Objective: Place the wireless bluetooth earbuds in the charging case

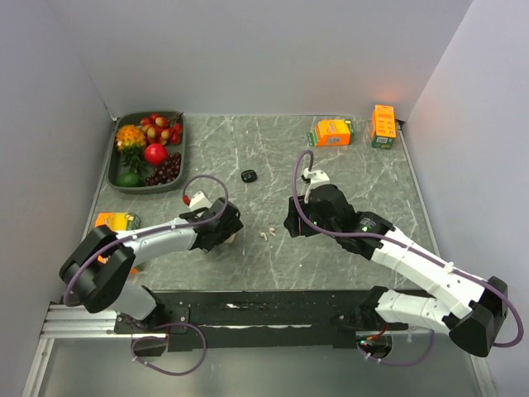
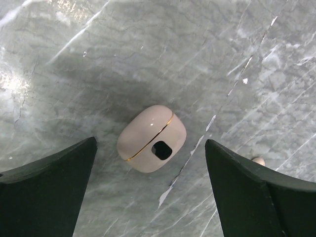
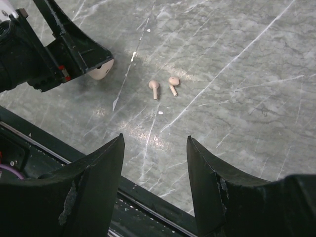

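Note:
The pink charging case, with a gold seam, lies on the grey marble between the fingers of my open left gripper, which is low over it; in the top view that gripper mostly hides it. Two small pink earbuds lie loose on the marble to the right of the case. My right gripper hangs above the table to the right of the earbuds, fingers apart with nothing between them.
A small black case lies at the middle back. A fruit tray is back left, orange boxes back right and more at the left edge. My right arm reaches over the right of the table.

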